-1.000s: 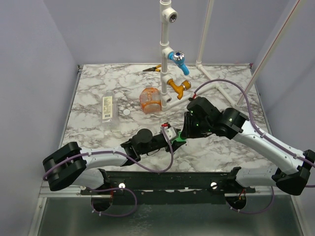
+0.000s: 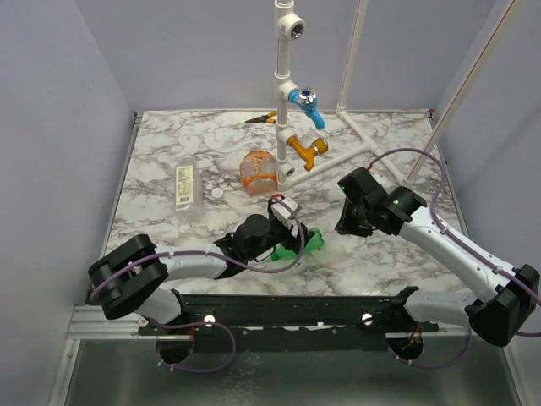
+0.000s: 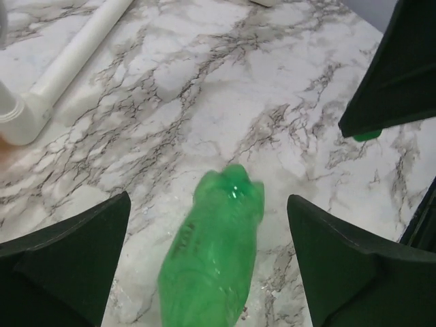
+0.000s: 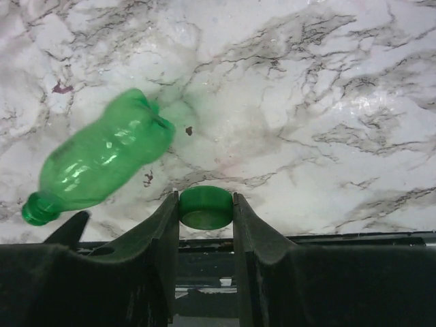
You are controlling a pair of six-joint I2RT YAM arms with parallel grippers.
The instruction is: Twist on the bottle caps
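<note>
A translucent green bottle [image 4: 102, 153] lies on its side on the marble table; its neck [image 4: 39, 209] points to the lower left in the right wrist view. In the left wrist view, my left gripper is open, with the bottle lying beyond and between its spread fingers and gaps showing at the tips. From above, the left gripper [image 2: 297, 230] partly covers the bottle [image 2: 311, 243]. A round green cap [image 4: 206, 208] sits between the closed fingertips of my right gripper. To the right of the bottle, the right gripper [image 2: 348, 227] stands apart from it.
A clear labelled bottle [image 2: 188, 188] lies at the left, a white cap [image 2: 217, 193] beside it. An orange bottle [image 2: 258, 172] is by the white pipe stand [image 2: 282, 101], which carries blue and orange taps. Pliers [image 2: 262, 118] lie at the back. Right table area is clear.
My right gripper has moved right, away from the left one. The left gripper has opened, and the green bottle, earlier between the grippers, now lies along the table.
</note>
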